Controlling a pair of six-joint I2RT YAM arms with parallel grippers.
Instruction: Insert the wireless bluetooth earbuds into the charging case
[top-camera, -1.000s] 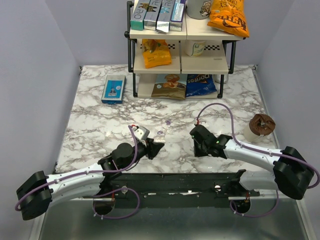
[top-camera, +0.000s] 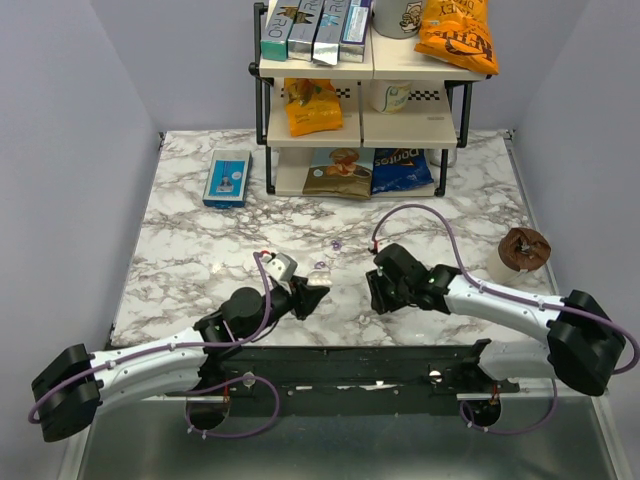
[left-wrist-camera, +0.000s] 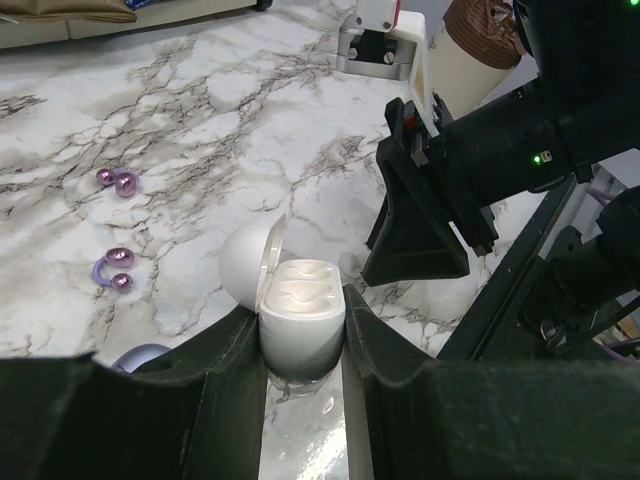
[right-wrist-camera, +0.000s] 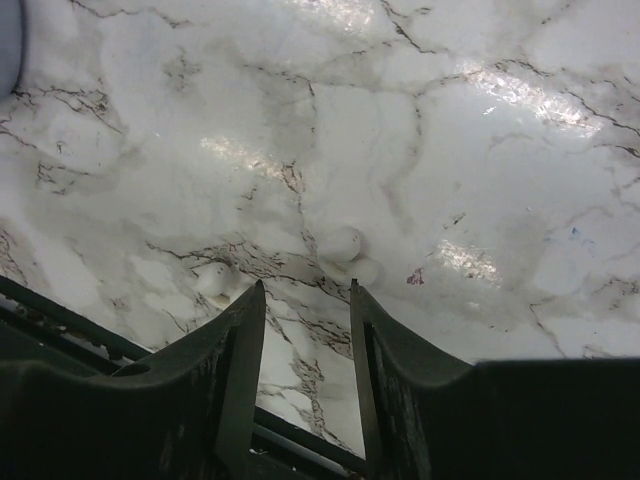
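Observation:
My left gripper (top-camera: 310, 294) is shut on the white charging case (left-wrist-camera: 302, 318), holding it above the table. The case's lid (left-wrist-camera: 246, 262) stands open, and its top shows hollows with no earbud in them. In the right wrist view, one white earbud (right-wrist-camera: 340, 243) lies on the marble just beyond the fingertips, slightly right of the gap's middle. Another white earbud (right-wrist-camera: 213, 279) lies to the left, outside the left finger. My right gripper is open and points down over the table, with nothing gripped.
Two purple clip-on pieces (left-wrist-camera: 125, 183) (left-wrist-camera: 120, 258) lie on the table behind the case. A rounded grey-blue object (left-wrist-camera: 140, 357) is partly hidden by the left gripper. A blue box (top-camera: 227, 178), a shelf (top-camera: 420, 130) and a brown-topped container (top-camera: 520, 252) stand farther off.
My right gripper has moved left, closer to the case, and its tilt has changed. The left gripper stays nearly in place with the case.

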